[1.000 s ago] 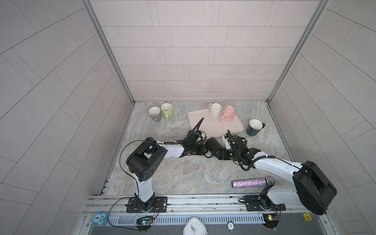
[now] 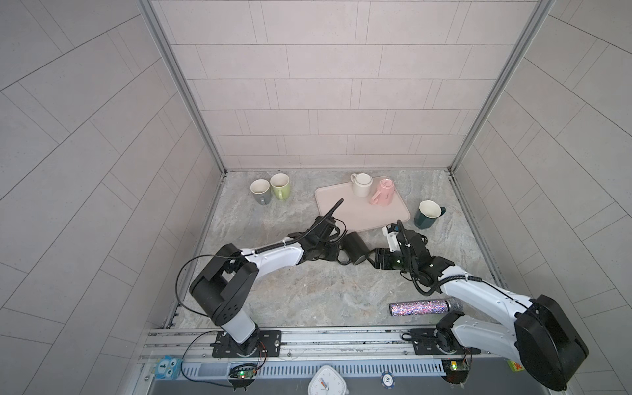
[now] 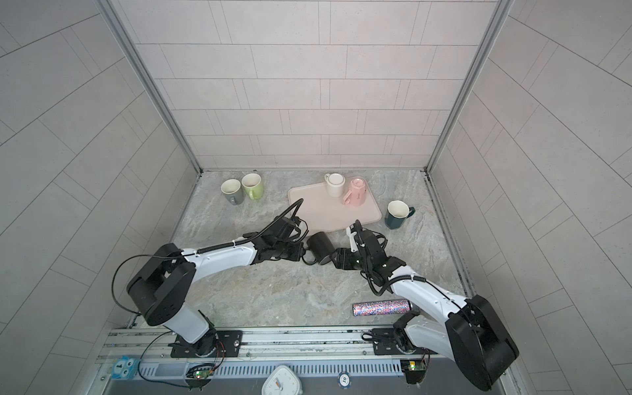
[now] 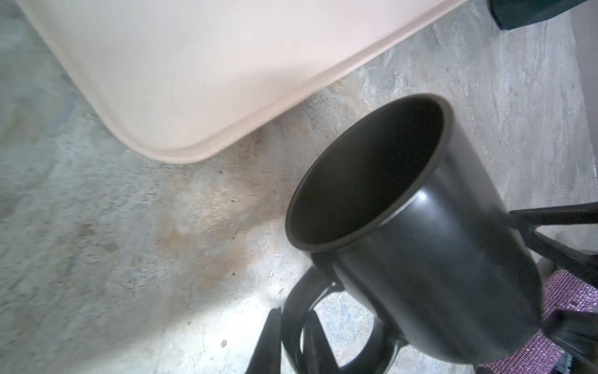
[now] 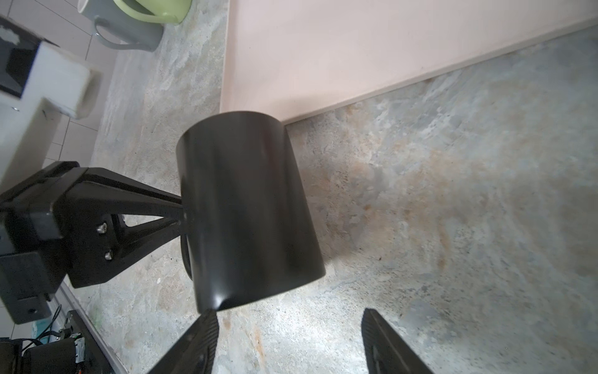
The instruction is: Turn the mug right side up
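Note:
A black mug [image 4: 429, 249] hangs tilted above the table, its open mouth facing the tray in the left wrist view. My left gripper is shut on its ring-shaped handle [image 4: 299, 305]. Seen from the right wrist, the mug's smooth side [image 5: 246, 205] shows, with the left gripper's black fingers reaching behind it from the left. My right gripper is open beside the mug's base end, with nothing between its fingertips. In the top left view, the mug [image 2: 355, 247] sits between both grippers, the right one [image 2: 376, 258] close to it.
Behind lies a pink tray [image 2: 335, 204] with a white mug [image 2: 361, 185] and an upside-down pink mug [image 2: 383, 192]. A dark green mug [image 2: 428, 214] stands right; grey [image 2: 260, 191] and light green mugs [image 2: 281, 187] stand back left. A glittery tumbler [image 2: 421, 308] lies front right. The front middle is clear.
My left gripper has shifted slightly left with the black mug in it. The right gripper has eased a little to the right, and the gap between it and the mug looks wider.

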